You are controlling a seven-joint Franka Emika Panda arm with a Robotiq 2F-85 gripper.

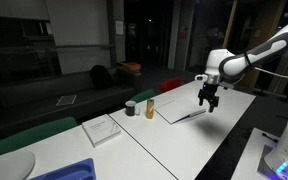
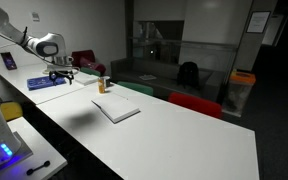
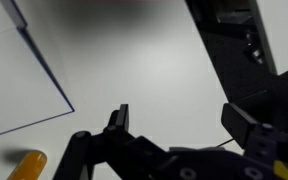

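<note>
My gripper hangs above the right side of the white table, with the arm reaching in from the right. In the wrist view the gripper is open, its two dark fingers wide apart and only bare tabletop between them. A flat white board or book with a dark edge lies on the table at the left of that view, and the orange bottle shows at the lower left. From the other side, the same flat object lies mid-table, well away from the gripper. Nothing is held.
The orange bottle stands beside a dark mug. Further left are a white flat box and a blue tray. Red and green chairs line the far edge. The table's front middle is clear.
</note>
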